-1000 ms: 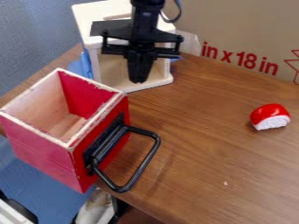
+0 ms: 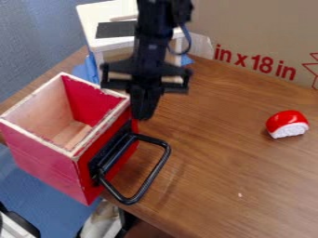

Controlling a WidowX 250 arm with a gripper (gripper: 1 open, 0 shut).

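Note:
My black gripper [image 2: 144, 100] hangs above the table just behind a red wooden box [image 2: 50, 158], near the box's back right corner; whether its fingers are open or shut is hard to tell. The box is open on top, with a bare wood floor inside and a black metal handle [image 2: 161, 163] on its right side. A small red object with a white front [image 2: 285, 121] lies on the wooden table at the right.
A white container [image 2: 99, 19] stands at the back, partly behind my arm, on a blue cloth. A cardboard panel [image 2: 261, 33] closes the back right. The middle and right of the table [image 2: 224, 186] are mostly clear.
My gripper has moved down in the view, toward the red box's back right corner. The box and the red object are unchanged.

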